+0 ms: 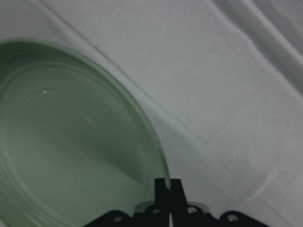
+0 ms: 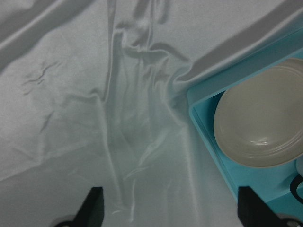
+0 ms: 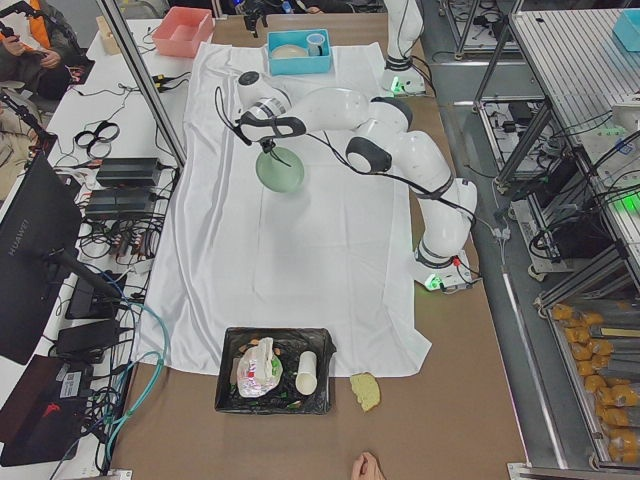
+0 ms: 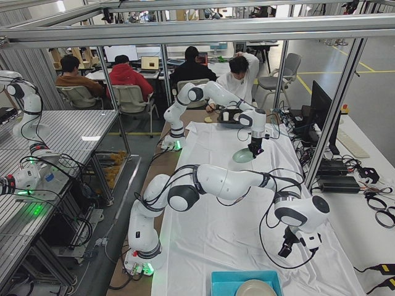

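A green bowl (image 3: pixel 280 176) (image 4: pixel 242 156) (image 1: pixel 71 137) is on or just above the white cloth. My left gripper (image 4: pixel 255 148) is shut on the bowl's rim, at its lower right in the left wrist view. My right gripper (image 4: pixel 290 245) stands open above the cloth, beside a blue bin (image 3: pixel 299 64) (image 2: pixel 206 130) holding a cream plate (image 2: pixel 260 113) and a mug (image 3: pixel 315 42); nothing is between its fingers.
A black tray (image 3: pixel 225 370) with wrappers and a cup stands at the other end, with a yellow sponge (image 3: pixel 365 390) beside it. The cloth's middle (image 3: pixel 280 270) is clear. Monitor, cables and a metal post line one side.
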